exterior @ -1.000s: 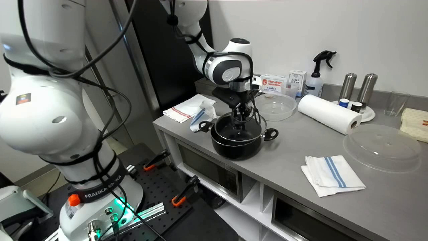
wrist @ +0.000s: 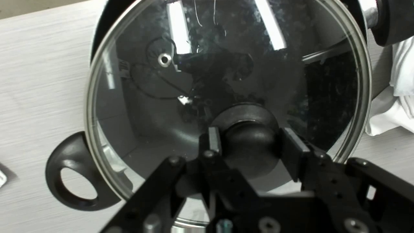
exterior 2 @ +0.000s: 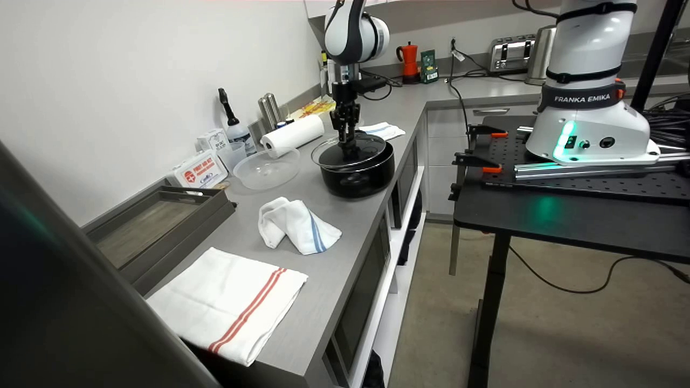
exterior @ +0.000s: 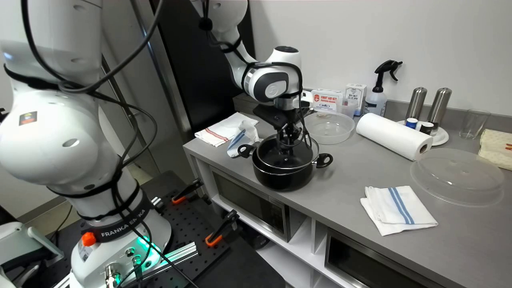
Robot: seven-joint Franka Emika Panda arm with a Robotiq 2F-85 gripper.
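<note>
A black pot with two looped side handles stands on the counter near its front edge. Its glass lid, metal-rimmed, lies over the pot but shifted toward the back, so a strip of the pot's mouth shows at the front in exterior view 1. In the wrist view the lid's round black knob sits between the two fingers, and my gripper is shut on it. From exterior view 2 my gripper points straight down at the lid, which looks slightly tilted on the pot.
A crumpled white towel and a red-striped towel lie to one side. Behind the pot is a clear plastic bowl, with a paper towel roll beside it. Counter right of the pot is clear up to a folded towel.
</note>
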